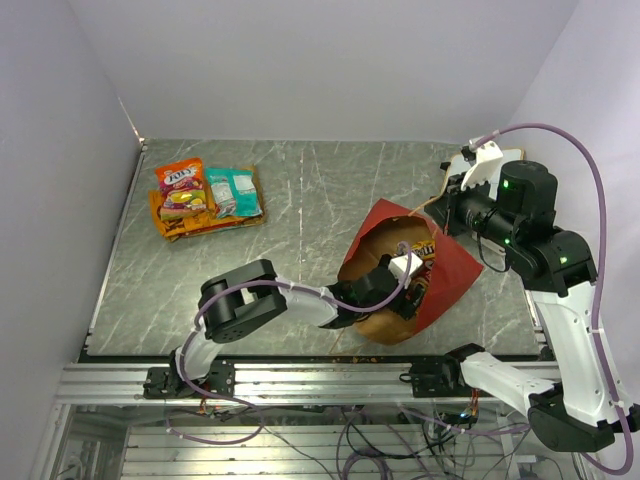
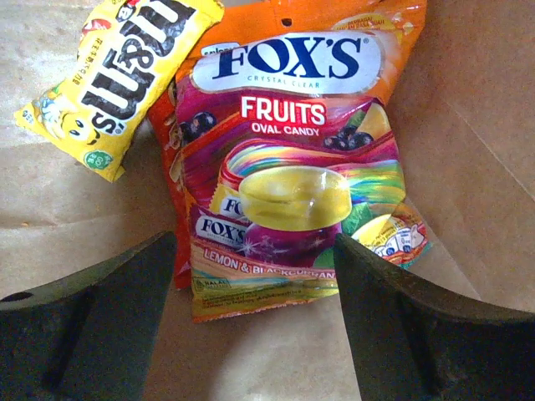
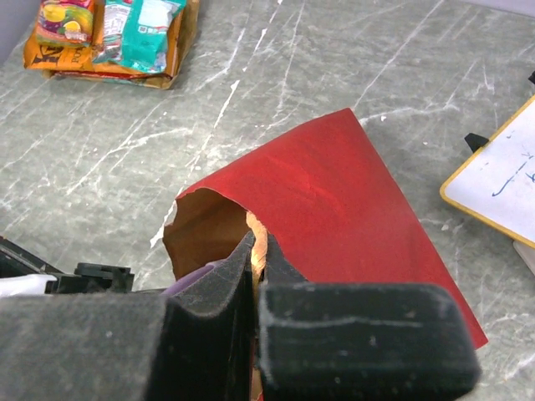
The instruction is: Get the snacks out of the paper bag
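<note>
The red paper bag [image 1: 455, 282] lies with its brown mouth facing left. My right gripper is shut on the bag's twisted paper handle [image 3: 257, 230], above the bag's upper edge. My left gripper [image 1: 410, 295] reaches inside the mouth, its fingers open. In the left wrist view, its dark fingers [image 2: 113, 322] stand on either side of the lower part of a Fox's Fruits candy pack [image 2: 292, 196], which lies on the brown paper with nothing gripped. A yellow M&M's pack [image 2: 117, 83] rests at that pack's upper left, and another wrapper's edge [image 2: 397, 238] peeks out at right.
Several snack packs sit at the far left, among them a red-orange Fox's pack [image 1: 182, 188] and a teal pack [image 1: 233, 192]. A whiteboard [image 3: 501, 171] stands beyond the bag on the right. The grey marble table [image 1: 290, 215] between packs and bag is clear.
</note>
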